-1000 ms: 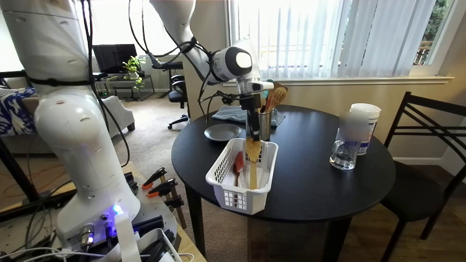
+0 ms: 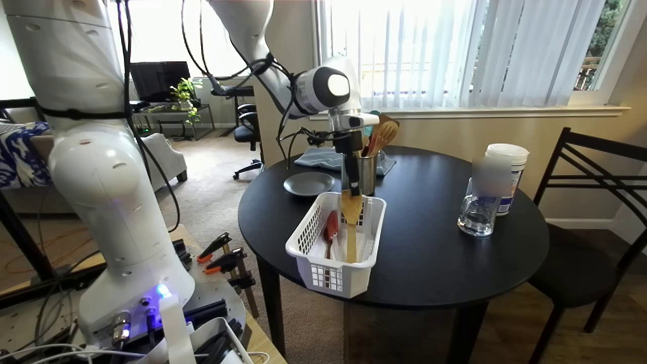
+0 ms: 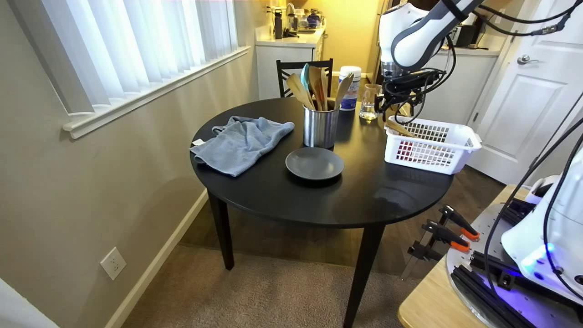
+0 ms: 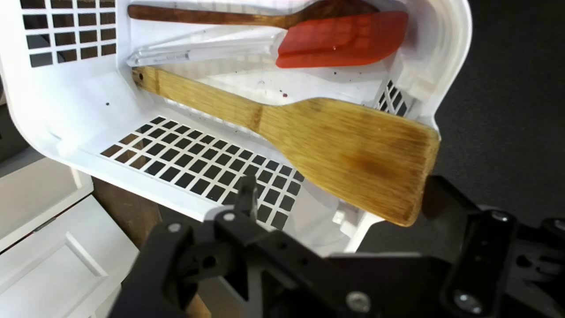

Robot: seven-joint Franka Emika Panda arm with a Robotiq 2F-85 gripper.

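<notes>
A wooden spatula (image 4: 347, 151) leans in the white basket (image 2: 330, 276), its broad blade resting up at the rim and its handle down inside. In the wrist view my open gripper spans the region of this blade, one fingertip (image 4: 246, 193) over the basket's grid side and the other past the blade's far edge. The blade shows no firm contact with either finger. Beside it in the basket lie a red spatula (image 4: 344, 39) with a clear handle and a dark wooden spoon (image 4: 212, 15). From exterior view 2, cables partly cover the gripper (image 3: 391, 112).
Behind the basket stands a metal holder (image 3: 319, 128) full of utensils, near a grey plate (image 3: 314, 164) and a blue cloth (image 3: 240, 143). A glass mug (image 2: 476, 212) and white tub (image 2: 508, 157) occupy the table's right side. Bare table (image 2: 418, 242) lies between.
Almost nothing differs. The arm and gripper have barely shifted, and the basket with its utensils stays in place.
</notes>
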